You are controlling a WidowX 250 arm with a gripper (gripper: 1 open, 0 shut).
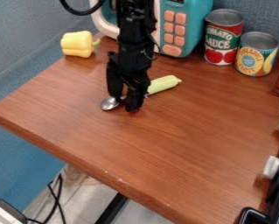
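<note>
My black gripper [126, 93] is low over the middle-back of the wooden table [129, 149], its fingertips down at a metal spoon [110, 103], hiding much of it. A pale yellow corn cob [163, 83] lies just right of the fingers, partly behind them. Whether the fingers hold anything is not clear.
A toy microwave [183, 26], a tomato can [222, 37] and a second can [256, 54] stand at the back. A yellow pepper [79, 44] lies back left. A black appliance [265, 210] sits at the right edge. The front middle is clear.
</note>
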